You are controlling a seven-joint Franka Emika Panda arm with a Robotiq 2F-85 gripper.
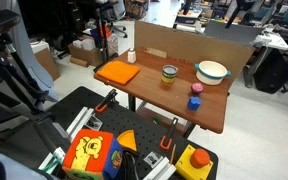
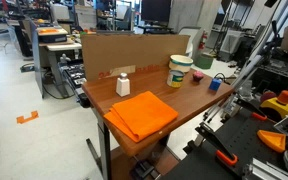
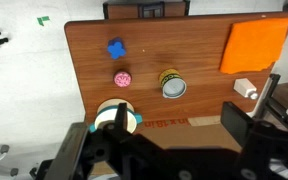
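Observation:
My gripper hangs high above the brown table, its dark fingers spread wide apart along the bottom of the wrist view with nothing seen between them. On the table [image 1: 154, 95] lies a folded orange cloth [image 1: 117, 72], at the left in exterior view 1. Behind it stands a small white bottle [image 2: 123, 85]. A yellow-banded can [image 3: 171, 83] is near the middle. To its right in exterior view 1 are a white pot [image 1: 212, 73] with a teal rim, a small pink object [image 3: 122, 78] and a small blue object [image 3: 116, 48].
A brown cardboard panel [image 1: 189, 46] stands along the table's far edge. A colourful toy cube [image 1: 87, 155] and a yellow block with a red button [image 1: 195, 161] sit on the black robot base. Bare tabletop lies between the objects.

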